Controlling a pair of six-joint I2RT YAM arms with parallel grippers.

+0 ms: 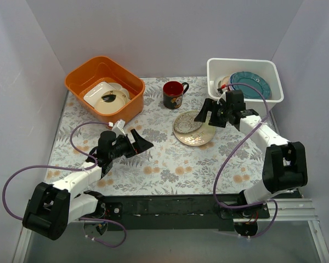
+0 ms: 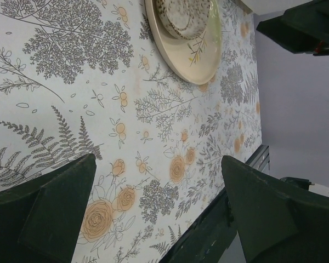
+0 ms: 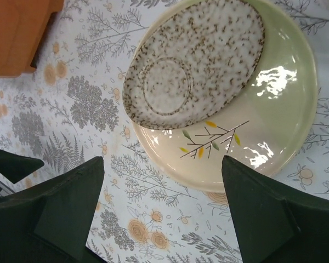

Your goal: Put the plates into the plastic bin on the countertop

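Observation:
A speckled plate rests on a larger pale green-cream plate at the middle right of the countertop. My right gripper hovers open over this stack; in the right wrist view the speckled plate and the larger plate fill the space beyond its fingertips. The white plastic bin at the back right holds several plates, a teal one on top. My left gripper stands open over bare countertop, left of the stack, nothing between its fingers.
An orange bin with dishes stands at the back left. A dark red-topped mug is at the back middle. The front middle of the countertop is clear. Walls enclose the back and both sides.

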